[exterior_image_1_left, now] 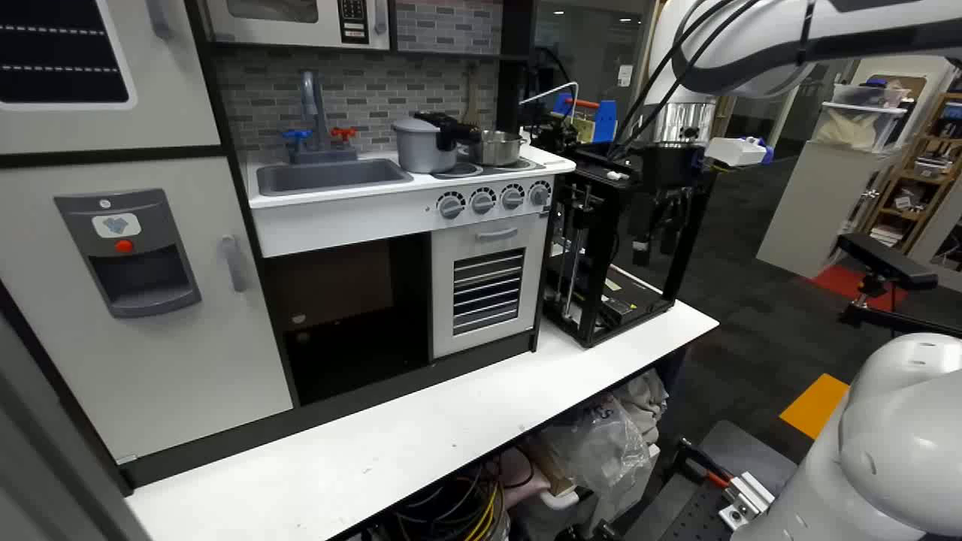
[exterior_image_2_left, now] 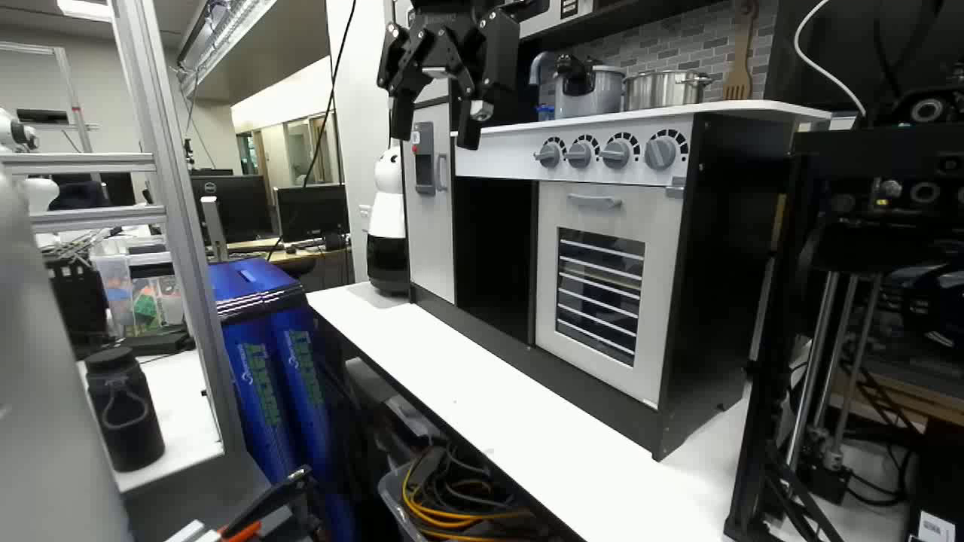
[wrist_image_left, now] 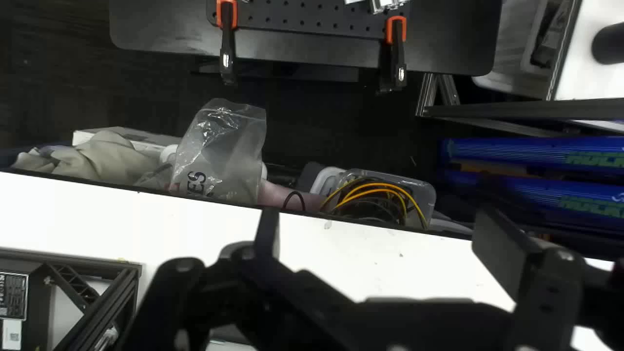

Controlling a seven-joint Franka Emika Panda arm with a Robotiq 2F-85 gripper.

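Observation:
My gripper stands open, its two fingers wide apart over the white tabletop (wrist_image_left: 327, 243), and nothing lies between them. From the side it hangs high, pointing down, as the second exterior view shows (exterior_image_2_left: 434, 126). In the first exterior view the gripper (exterior_image_1_left: 656, 245) appears in front of the black frame machine. A toy kitchen stands on the table. On its stove sit a grey pot (exterior_image_1_left: 422, 144) with something black at its top and a steel pot (exterior_image_1_left: 497, 148). The oven door (exterior_image_1_left: 488, 284) is closed.
Left of the stove is a grey sink (exterior_image_1_left: 334, 176) with a faucet (exterior_image_1_left: 311, 104). A black frame machine (exterior_image_1_left: 591, 261) stands at the kitchen's right end. The table strip before the kitchen is bare. Cables (wrist_image_left: 380, 196) and a plastic bag (wrist_image_left: 222, 146) lie below its edge.

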